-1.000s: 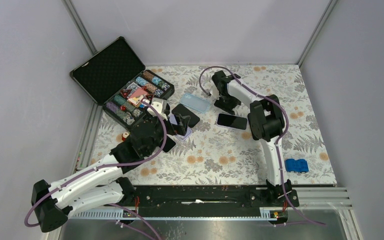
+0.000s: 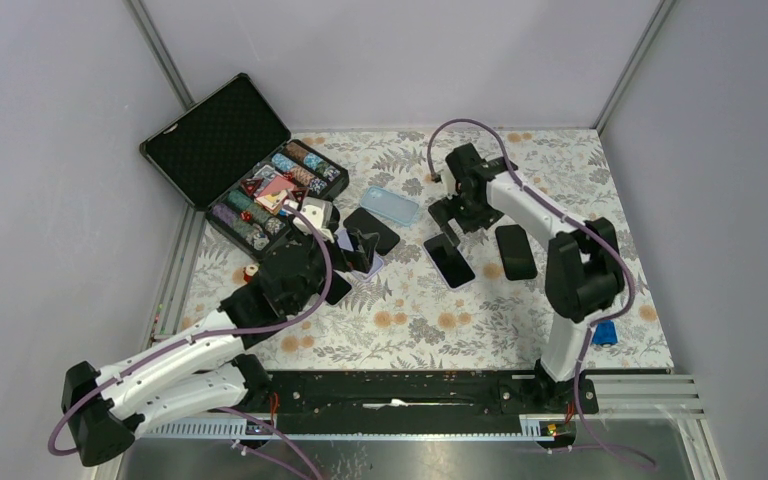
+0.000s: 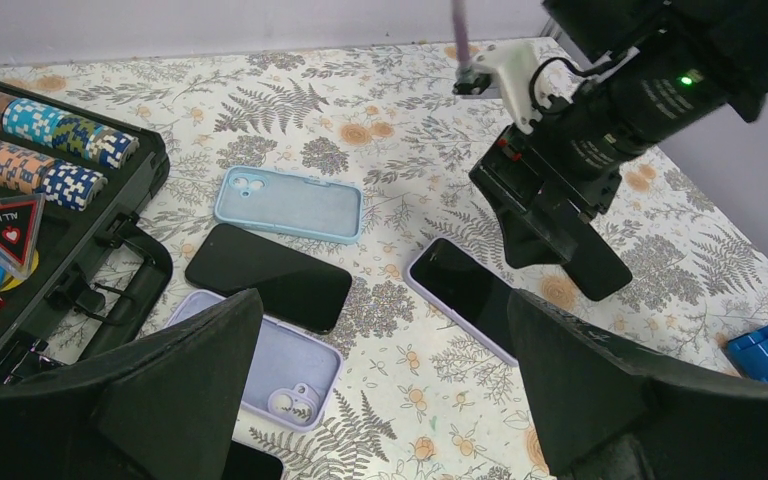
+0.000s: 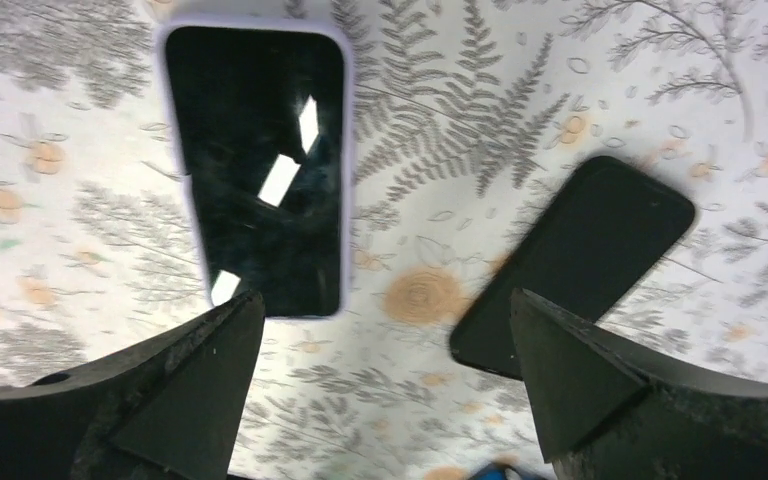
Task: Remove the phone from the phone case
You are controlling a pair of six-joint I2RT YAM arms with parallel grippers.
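A dark-screened phone sits in a lilac case, its rim showing around the edges, flat near the table's middle. My right gripper is above and just behind it, open and empty; in the right wrist view the cased phone lies beyond the left finger. Over on the left, my left gripper hangs open above an empty lilac case, nothing between its fingers.
Bare dark phones lie to the right and left. An empty clear-blue case lies behind. An open poker-chip box fills the back left; a blue toy is front right. The front middle is clear.
The cased phone lay crosswise a second ago; it has since turned to point more toward the front. My right gripper has drawn away from it, its elbow swinging right. The left arm is still.
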